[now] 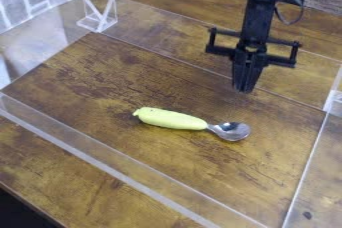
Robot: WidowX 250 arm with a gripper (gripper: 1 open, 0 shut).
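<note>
My black gripper (243, 80) hangs over the wooden surface in the upper right, its fingertips shut with nothing visible between them. Below it and to the left lies a spoon with a pale yellow-green handle (170, 118), apart from the gripper. Its metal bowl (230, 130) lies at its right end, pointing right.
The wooden surface of the work area (94, 92) is clear on the left. Clear plastic walls run along the front and right, and a white bracket (99, 12) stands at the back left.
</note>
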